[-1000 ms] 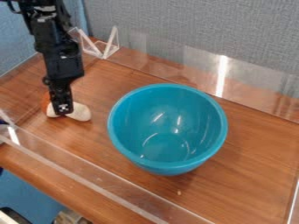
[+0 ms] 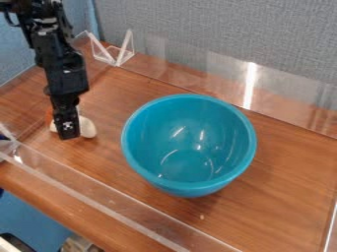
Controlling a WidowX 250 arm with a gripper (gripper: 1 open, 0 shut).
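My gripper (image 2: 66, 128) hangs pointing down at the left of the wooden table, its fingertips low over a small cream-coloured object (image 2: 85, 127) with a bit of orange, which is partly hidden behind the fingers. Whether the fingers are on it, and how far apart they are, is unclear. A large teal bowl (image 2: 150, 148) stands to the right.
Clear plastic edging (image 2: 158, 236) runs along the front and back of the table (image 2: 283, 212). A grey textured wall is behind. The table's right part and the space between gripper and bowl are free.
The gripper has shifted slightly, now sitting lower over the cream object, which shows less of itself at the fingers' right. The bowl has not moved.
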